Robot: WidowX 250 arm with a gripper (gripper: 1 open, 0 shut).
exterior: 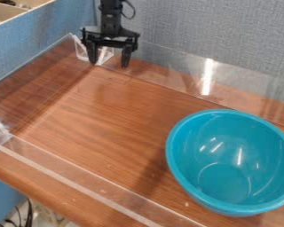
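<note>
My black gripper (109, 55) hangs at the back left of the wooden table (109, 124), in the corner by the clear plastic wall, its two fingers apart and open. I cannot make out anything held between them. A large turquoise bowl (231, 182) stands empty at the front right, well away from the gripper.
Clear plastic barriers edge the table, with grey-blue padded walls (216, 31) behind and at left. A wooden tray sits outside at the top left. Cables show below the front left. The middle of the table is clear.
</note>
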